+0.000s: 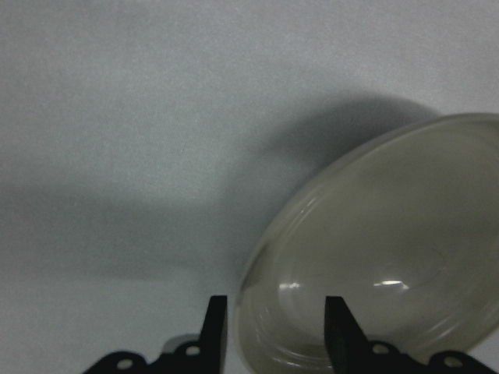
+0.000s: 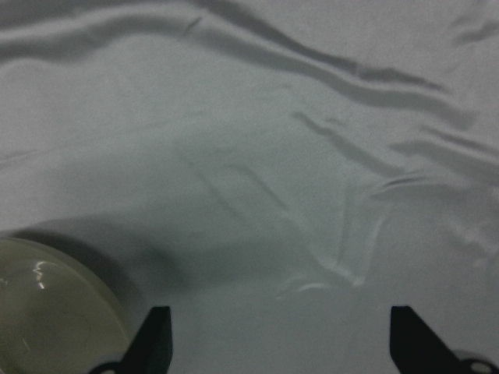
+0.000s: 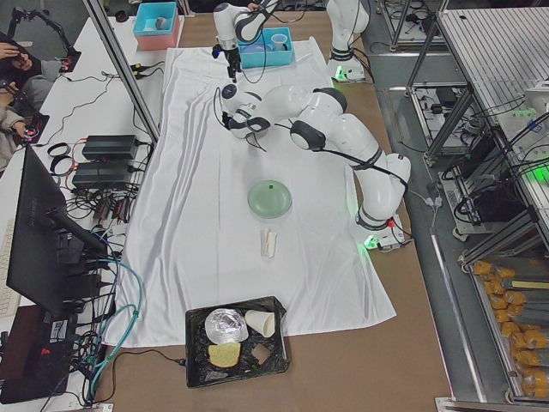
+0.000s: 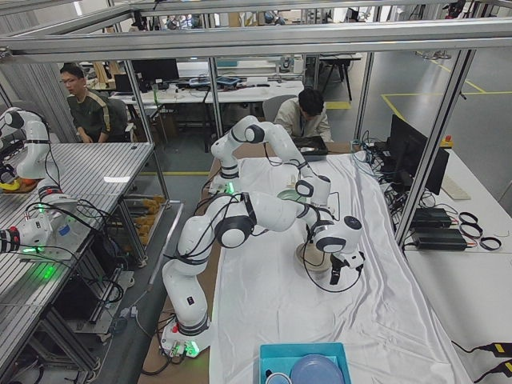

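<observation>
A pale translucent bowl (image 1: 390,226) lies on the white cloth (image 4: 264,320). In the left wrist view my left gripper is open, its two fingers on either side of the bowl's near rim. In the right wrist view the same kind of round bowl (image 2: 54,312) shows at lower left, while my right gripper is open above bare cloth beside it. In the overhead views the two arms cross over the bowl area and partly hide it.
A green plate (image 3: 269,199) and a small white item (image 3: 268,243) lie mid-cloth. A black tray (image 3: 197,360) with foil, sponge and cup sits at one end, a blue bin (image 4: 266,356) at the other. Much of the cloth is clear.
</observation>
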